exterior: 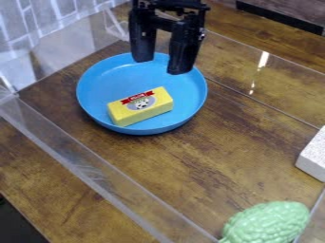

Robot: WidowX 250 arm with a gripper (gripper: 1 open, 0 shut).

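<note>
A black gripper (164,52) hangs at the top centre over the back part of a blue plate (184,100), its two broad fingers apart with nothing visible between them. In the front left of the plate lies a yellow box (140,105) with a red label and a small picture on top.
A green, brain-textured object (264,223) sits at the bottom right. A white block (313,152) is at the right edge. Clear plastic walls run along the left and the top right. The wooden surface right of the plate is mostly clear.
</note>
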